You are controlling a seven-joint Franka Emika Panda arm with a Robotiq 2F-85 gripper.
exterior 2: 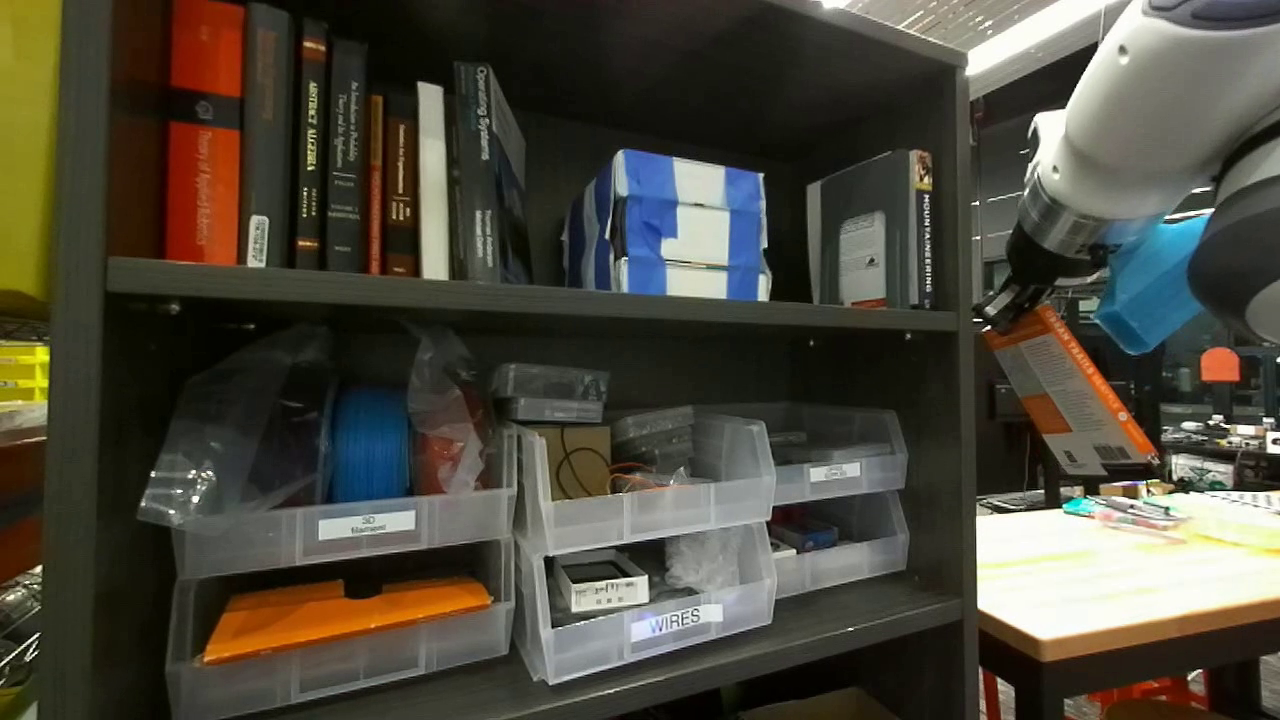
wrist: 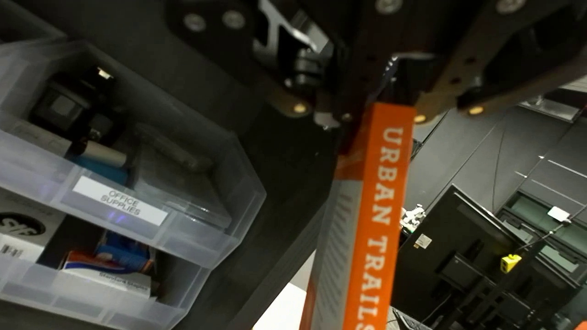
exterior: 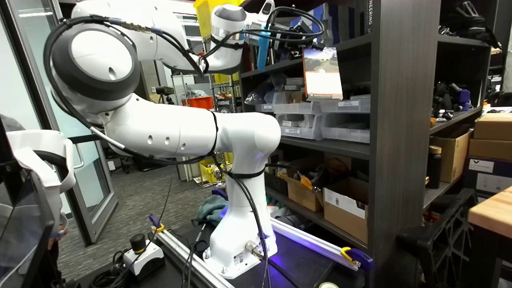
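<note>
An orange-spined book point(wrist: 379, 220) lettered "URBAN TRAILS" hangs tilted from my gripper, which is shut on its upper end. In exterior view 2 the same book point(exterior 2: 1068, 390) is out in front of the shelf's right end, its back cover and barcode showing, with the gripper point(exterior 2: 1005, 310) at its top corner. Exterior view 1 shows the front cover of the book point(exterior: 322, 74), with a landscape picture and a bright lower half.
The upper shelf point(exterior 2: 480, 288) carries several upright books, blue-and-white boxes point(exterior 2: 690, 228) and, at the right, a mountaineering book point(exterior 2: 882, 234). Below are clear bins, including one marked office supplies point(wrist: 121, 200). A wooden table point(exterior 2: 1080, 588) stands to the right of the shelf.
</note>
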